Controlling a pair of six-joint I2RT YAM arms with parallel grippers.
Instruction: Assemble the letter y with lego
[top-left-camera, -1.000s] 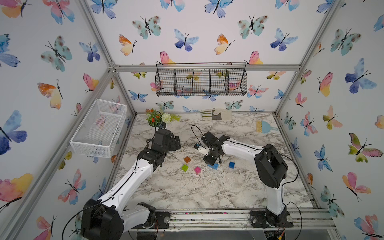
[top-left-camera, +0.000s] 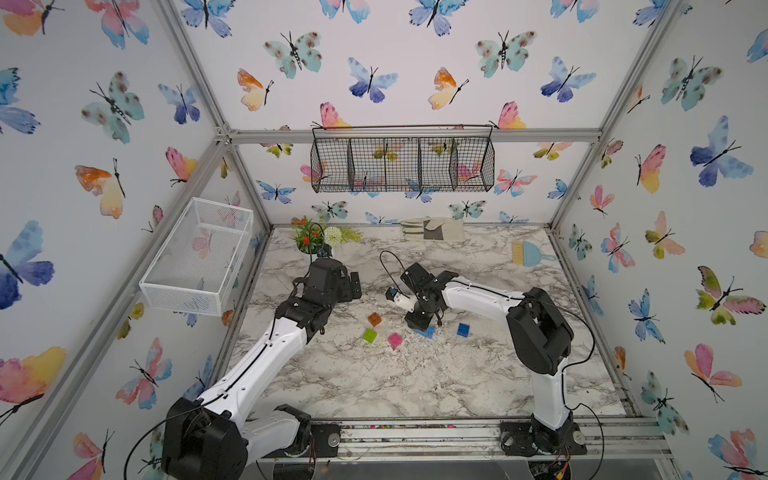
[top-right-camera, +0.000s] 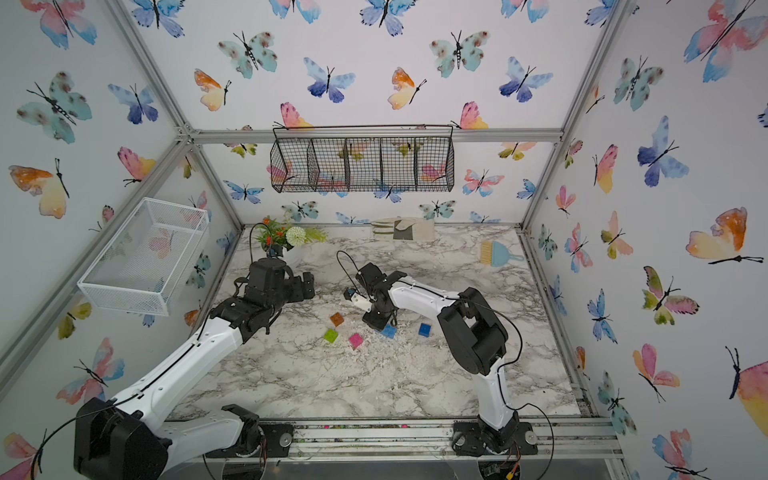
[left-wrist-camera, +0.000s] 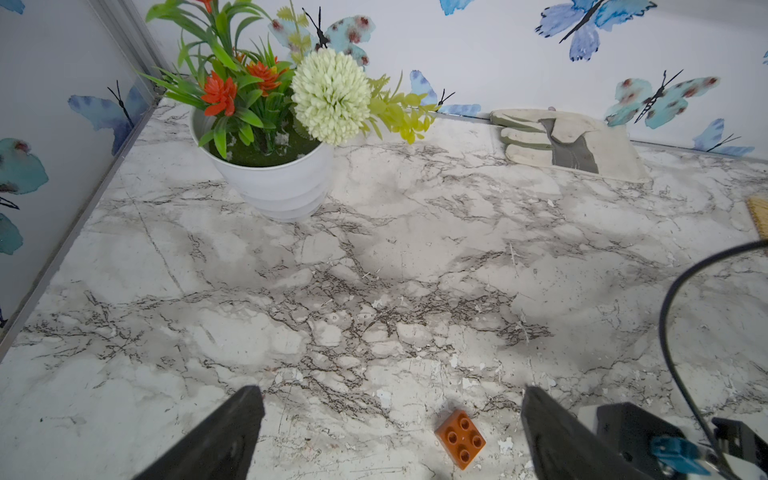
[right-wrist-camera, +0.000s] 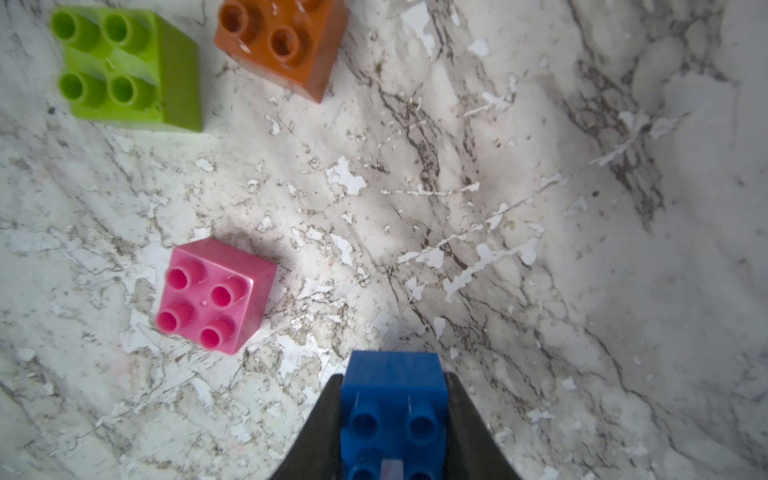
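Observation:
In the right wrist view, a blue brick (right-wrist-camera: 392, 384) is clasped between the dark fingers of my right gripper, studs visible. A pink brick (right-wrist-camera: 209, 296) lies apart on the table, with a green brick (right-wrist-camera: 132, 68) and an orange brick (right-wrist-camera: 284, 40) farther off. Seen from the top left, a lighter blue patch (top-left-camera: 426, 333) shows right at the right gripper's tip; another blue brick (top-left-camera: 463, 329) rests to its right. My left gripper stands open and empty over the back left area, the orange brick (left-wrist-camera: 461, 439) showing below it.
A potted plant (left-wrist-camera: 276, 176) occupies the back left corner. A glove (left-wrist-camera: 572, 144) lies along the back edge, and a brush (top-left-camera: 532, 254) at the back right. The table's front (top-left-camera: 384, 384) is clear.
The right arm has drifted very slightly left. The left arm and the loose bricks look unmoved.

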